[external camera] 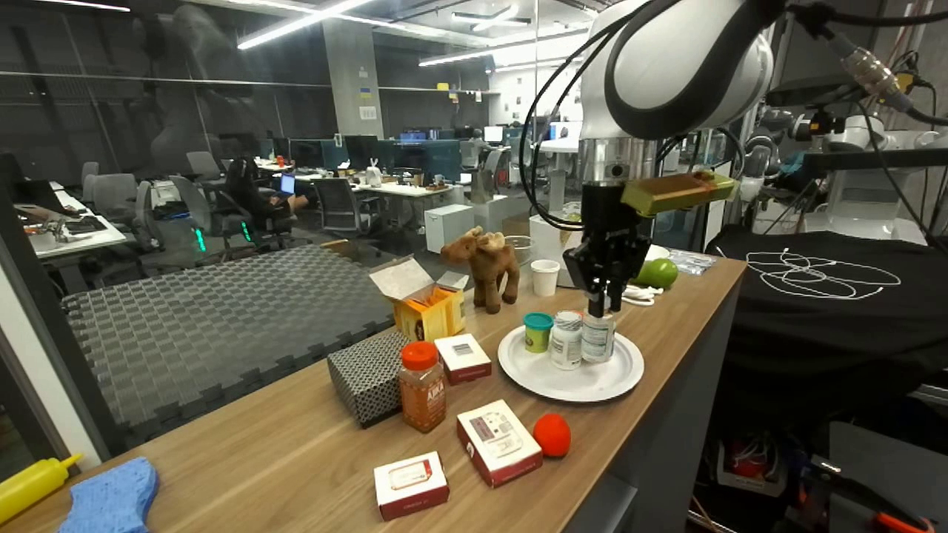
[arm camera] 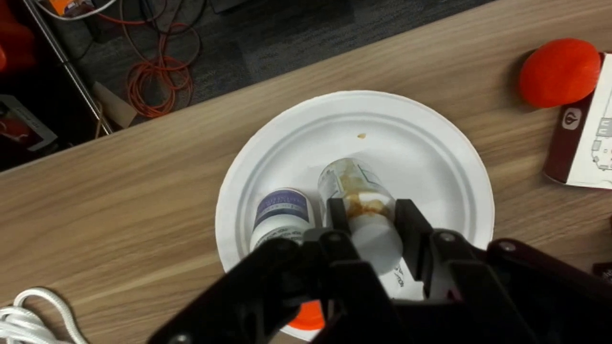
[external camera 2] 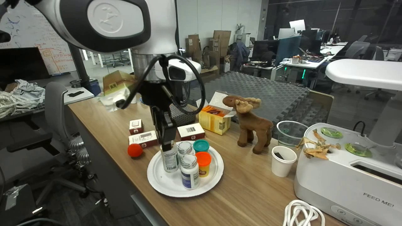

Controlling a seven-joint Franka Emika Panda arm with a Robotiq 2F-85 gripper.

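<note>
My gripper (external camera: 602, 300) is shut on a labelled bottle (external camera 2: 171, 161) with a pale cap, held over the near part of the white plate (external camera: 578, 388). In the wrist view the held bottle (arm camera: 350, 178) sits between both fingers; whether its base touches the plate I cannot tell. Beside it stand a white bottle (external camera: 566, 345) and a purple-labelled bottle (external camera 2: 190, 176), both upright on the plate. A teal-lidded tub (external camera: 537, 333) and an orange-lidded tub (external camera 2: 203, 161) share the plate. In the wrist view my gripper hides much of them.
An orange-red ball (external camera: 552, 435) and a red-and-white box (external camera: 499, 444) lie to the plate's left. Behind stand a plush moose (external camera 2: 250, 122), a paper cup (external camera 2: 283, 161) and a yellow box (external camera: 431, 311). Coiled white cord (external camera 2: 303, 214) lies to the right. The table's front edge is close.
</note>
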